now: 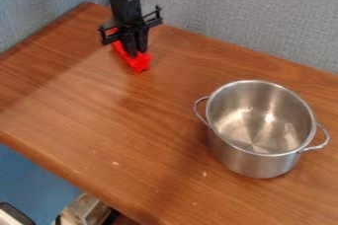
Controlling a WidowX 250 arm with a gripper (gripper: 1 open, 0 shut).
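Observation:
A red block lies on the wooden table toward the back left. My black gripper is down over it from above, covering its upper part. Whether the fingers are open or shut on the block is hidden at this size.
A steel pot with two side handles stands on the right of the table. The front and middle of the table are clear. A grey wall runs along the back. A metal fixture sits at the bottom left edge.

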